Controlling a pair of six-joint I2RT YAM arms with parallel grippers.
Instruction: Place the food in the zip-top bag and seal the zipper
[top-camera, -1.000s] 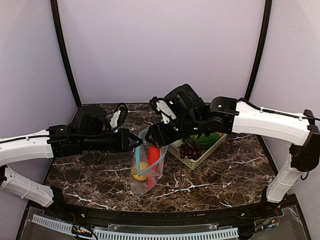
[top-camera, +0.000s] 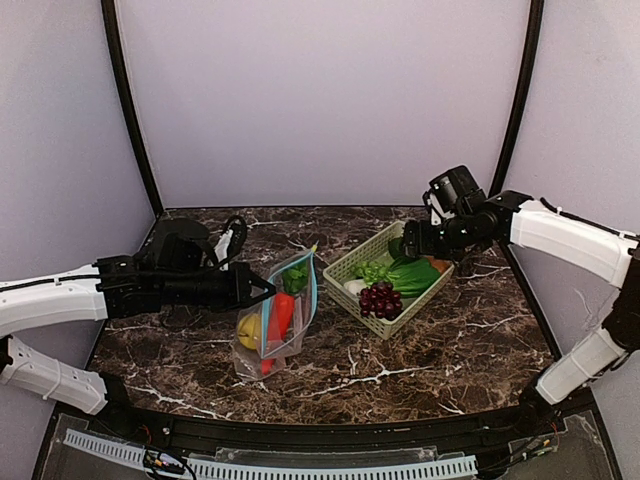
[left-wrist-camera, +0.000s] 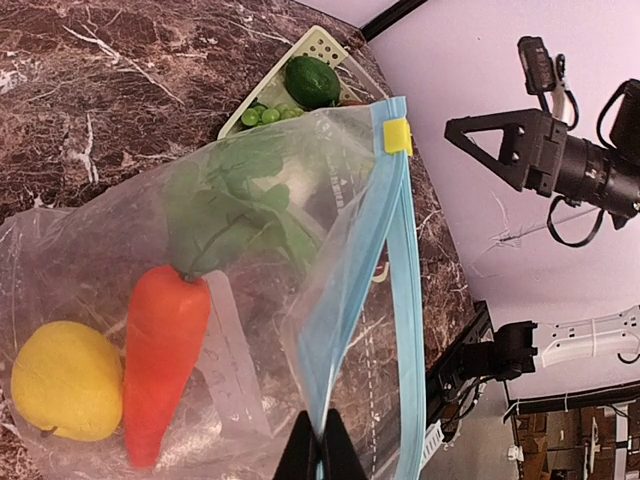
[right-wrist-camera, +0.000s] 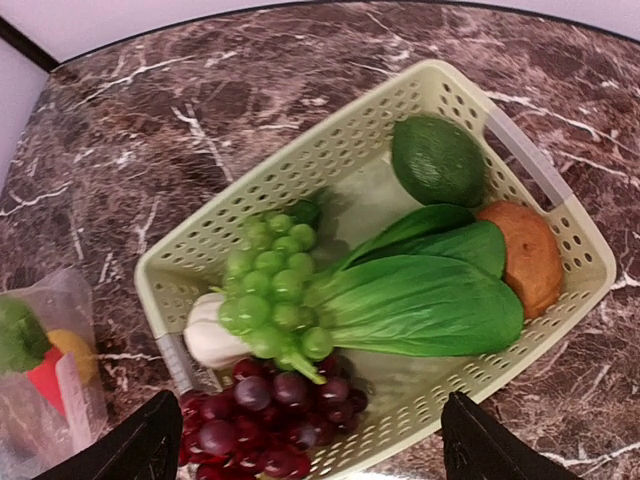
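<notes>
My left gripper is shut on the upper edge of the clear zip bag (top-camera: 272, 355) with its blue zipper strip (left-wrist-camera: 405, 280). Inside the bag lie a red carrot-shaped vegetable (left-wrist-camera: 160, 350), a yellow round item (left-wrist-camera: 66, 378) and something green (top-camera: 296, 277). My right gripper is part open above the crate (right-wrist-camera: 590, 280) on the right. The crate holds red grapes (right-wrist-camera: 255, 420), green grapes (right-wrist-camera: 270, 285), bok choy (right-wrist-camera: 420, 300), an avocado (right-wrist-camera: 438, 160), an orange-brown round item (right-wrist-camera: 530, 255) and a white item (right-wrist-camera: 212, 330).
The marble table (top-camera: 420, 380) is clear in front of the bag and crate and behind them. Walls stand at the back and both sides.
My right gripper has moved from the bag rightward to over the crate. My left gripper and the bag have shifted slightly left.
</notes>
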